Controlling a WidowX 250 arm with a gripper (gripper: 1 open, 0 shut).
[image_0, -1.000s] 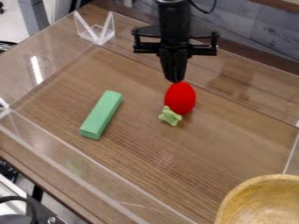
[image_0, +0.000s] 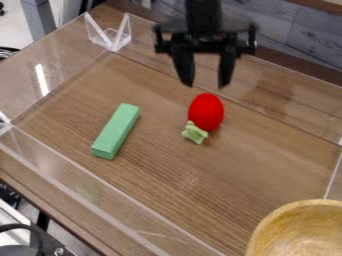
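My gripper (image_0: 203, 52) hangs at the top centre of the view, a dark body with black fingers pointing down, standing open above and a little behind a red strawberry-like object (image_0: 206, 112). Just below the red object lies a small light-green piece (image_0: 197, 132), like its leafy top. A green rectangular block (image_0: 116, 130) lies to the left on the wooden table. Nothing shows held between the fingers.
A yellow bowl (image_0: 297, 240) sits at the bottom right. A white wire or plastic holder (image_0: 110, 30) stands at the top left. Black cables lie at the bottom left corner.
My gripper has risen slightly toward the top of the view. The red object, green block and bowl have not visibly moved.
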